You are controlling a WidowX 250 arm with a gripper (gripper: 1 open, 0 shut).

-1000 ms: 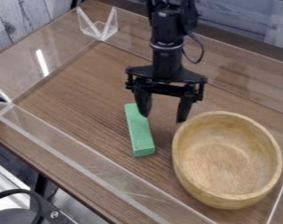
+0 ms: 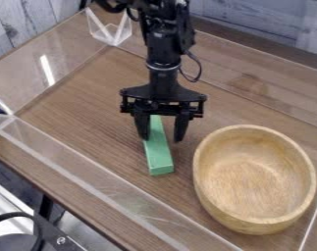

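A long green block [image 2: 158, 157] lies on the wooden table at the centre, pointing toward the front. My black gripper [image 2: 162, 127] is low over the block's far end, its two fingers either side of it, part way apart; whether they touch the block cannot be told. To the right a large round wooden bowl [image 2: 254, 179] stands empty on the table.
The table [image 2: 76, 127] is clear to the left and behind the arm. A clear plastic object [image 2: 111, 26] sits at the back left edge. Black cables [image 2: 29, 221] show at the front left corner, off the tabletop.
My gripper has moved left over the green block and its fingers stand closer together. The block and bowl look unmoved.
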